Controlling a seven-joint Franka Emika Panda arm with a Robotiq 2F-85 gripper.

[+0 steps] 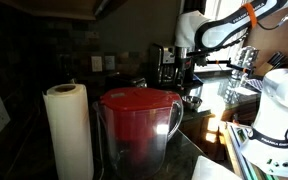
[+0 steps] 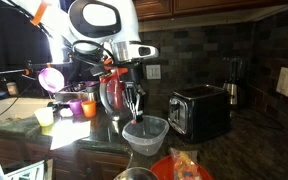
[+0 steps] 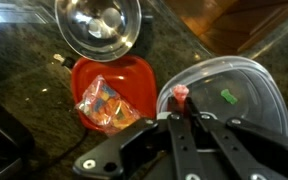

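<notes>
In the wrist view my gripper is shut on a small pink object, which shows at the fingertips. Behind it lies a clear plastic bowl with a small green piece inside. A red bowl holding a wrapped packet of colourful pieces is beside it, and a shiny metal bowl stands near that. From the second exterior view, the gripper hangs above the clear bowl. The pink object is too small to make out there.
A black toaster stands behind the bowls. Coloured cups are at the counter's left. A large red-lidded pitcher and a paper towel roll fill the foreground of the first exterior view.
</notes>
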